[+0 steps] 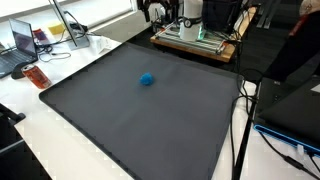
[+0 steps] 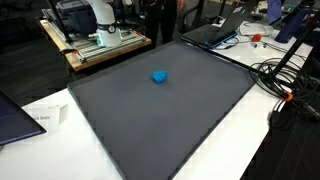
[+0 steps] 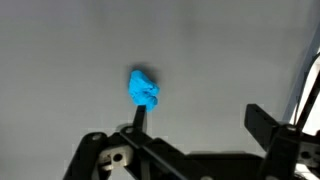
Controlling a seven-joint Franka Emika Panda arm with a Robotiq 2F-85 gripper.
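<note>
A small crumpled blue object, perhaps cloth, lies on the dark grey mat. It also shows as a blue lump toward the far part of the mat in exterior view 1, and as a blue lump in exterior view 2. In the wrist view my gripper is open, its two black fingers wide apart and nothing between them. The blue object appears above the left finger in that picture, apart from both fingers. How high the gripper stands over the mat is hard to judge.
A red can and a white cup stand left of the mat, with a laptop behind. At the back is a wooden board bearing white equipment. Black cables lie beyond the mat's edge. Most of the mat is bare.
</note>
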